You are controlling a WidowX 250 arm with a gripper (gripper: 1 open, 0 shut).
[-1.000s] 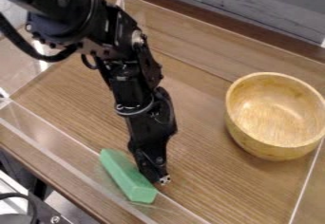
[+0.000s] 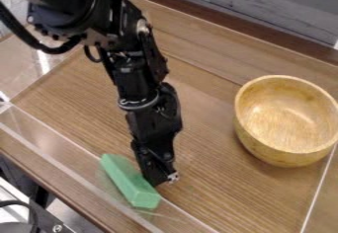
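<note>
My black gripper (image 2: 161,172) is low over the wooden table, its fingertips right beside the upper right end of a green block (image 2: 132,186). The fingers are small and dark, so whether anything sits between them is hard to see; they look shut. The green block lies near the table's front left edge.
A wooden bowl (image 2: 286,118) stands on the right of the table (image 2: 199,49). A wall runs along the back. The middle and back of the table are clear.
The gripper has shifted very slightly up and left beside the green block; otherwise little differs.
</note>
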